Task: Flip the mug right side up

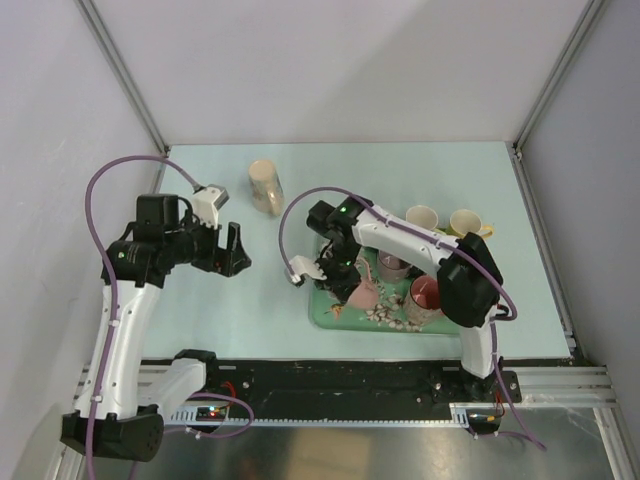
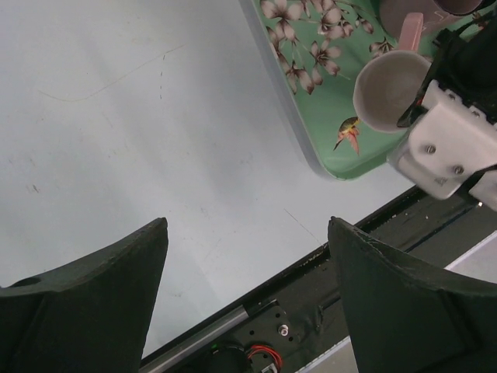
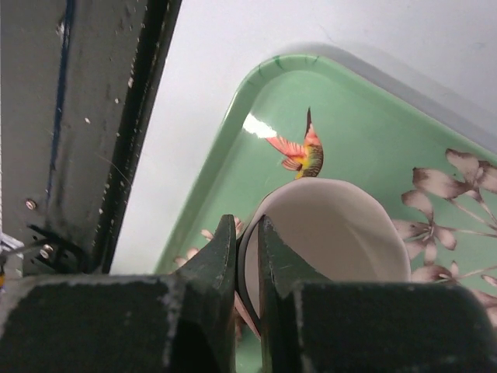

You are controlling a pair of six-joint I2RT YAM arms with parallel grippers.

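A pink mug [image 1: 366, 294] with a pale interior [image 2: 377, 89] is in the green tray [image 1: 325, 315], under my right gripper [image 1: 340, 290]. In the right wrist view my right gripper is shut on the rim of this mug [image 3: 334, 233], whose opening faces that camera. My left gripper [image 1: 225, 255] is open over the bare table at the left; in its wrist view [image 2: 248, 256] nothing is between its fingers.
Other mugs crowd the tray's right side, including a mug with red interior [image 1: 424, 295] and pale cups [image 1: 465, 224]. A cream mug [image 1: 264, 186] stands alone at the back. Table in the middle-left is clear.
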